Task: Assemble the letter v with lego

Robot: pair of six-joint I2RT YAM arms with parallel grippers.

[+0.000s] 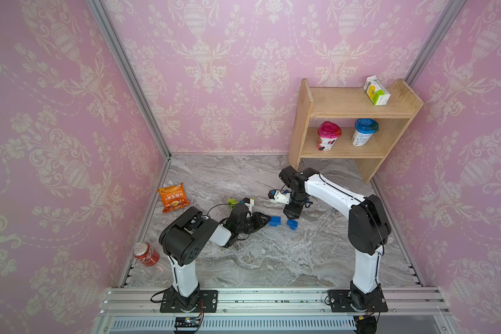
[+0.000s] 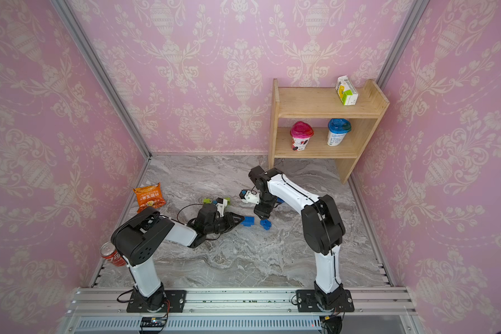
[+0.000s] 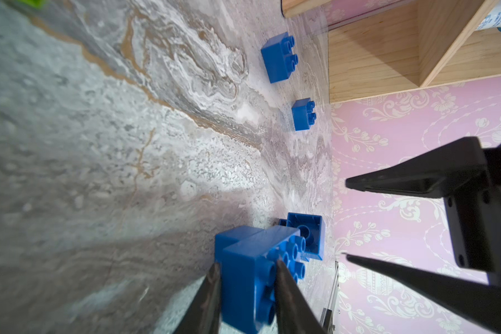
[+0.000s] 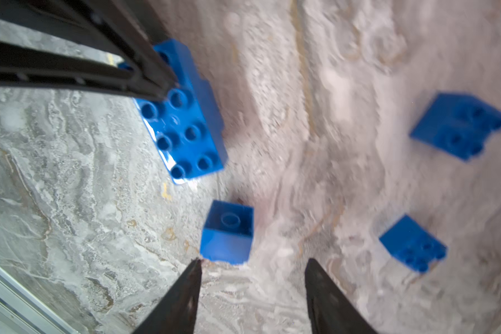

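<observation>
A stepped blue brick assembly [image 4: 197, 130] has my left gripper shut on its end, low over the table. The small blue brick pair lies tipped on the table beside that assembly, apart from it, its hollow underside showing in the left wrist view. My right gripper stands open above and beside the pair, nothing between its fingers. Farther off, two loose blue bricks rest on the table: a larger brick [image 3: 278, 57] and a smaller brick [image 3: 304, 114]. In the top views the right arm partly covers these.
Green bricks [image 2: 207, 200] sit behind the left gripper. The wooden shelf [image 1: 305, 128] stands at the back right. A snack bag [image 1: 173, 197] and a red can [image 1: 145, 253] are at the far left. The front of the table is clear.
</observation>
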